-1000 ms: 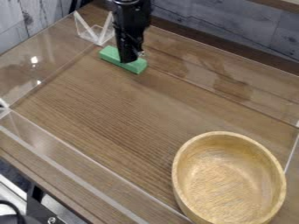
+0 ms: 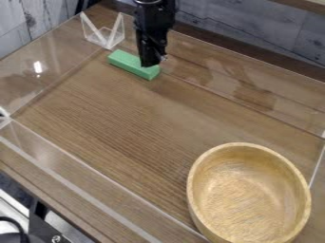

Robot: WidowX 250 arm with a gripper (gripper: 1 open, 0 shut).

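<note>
A green block [image 2: 135,67] lies on the wooden table near the back left. My dark gripper [image 2: 143,51] hangs just above it, near its back right; its fingers are too small and dark to read. Whether the fingers touch the block cannot be told.
A clear, angular plastic piece [image 2: 103,30] stands behind the block at the left. A large round tan bowl [image 2: 250,162] sits at the front right. The middle of the wooden table [image 2: 127,133] is clear. Walls border the back.
My gripper has moved slightly to the right over the last second. The green block appears to lie where it was.
</note>
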